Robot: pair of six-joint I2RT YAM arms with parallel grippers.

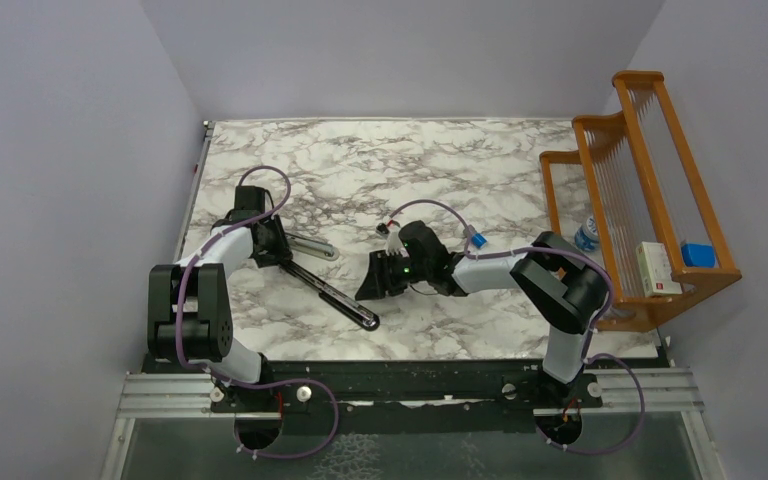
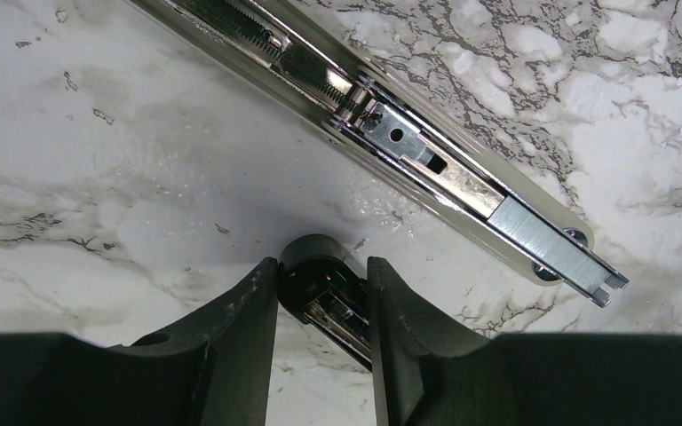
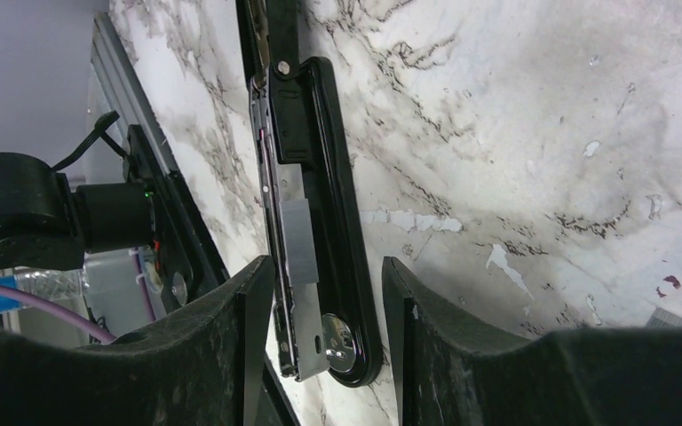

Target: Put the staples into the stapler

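Observation:
A black stapler (image 1: 345,303) lies opened out lengthwise on the marble table. My left gripper (image 1: 283,260) is shut on the far-left end of its cover (image 2: 313,282), seen in the left wrist view. In the right wrist view a short silver strip of staples (image 3: 299,241) sits in the stapler's magazine, partway along, short of its front end. My right gripper stands open above the magazine, its fingers on either side in view and apart from the strip. A second stapler (image 2: 391,142), grey-beige, lies opened beside the left gripper.
A wooden rack (image 1: 617,123) stands at the right with a bottle (image 1: 587,236), a white box (image 1: 656,269) and a blue box (image 1: 698,255). A small blue item (image 1: 479,240) lies behind the right arm. The table's back half is clear.

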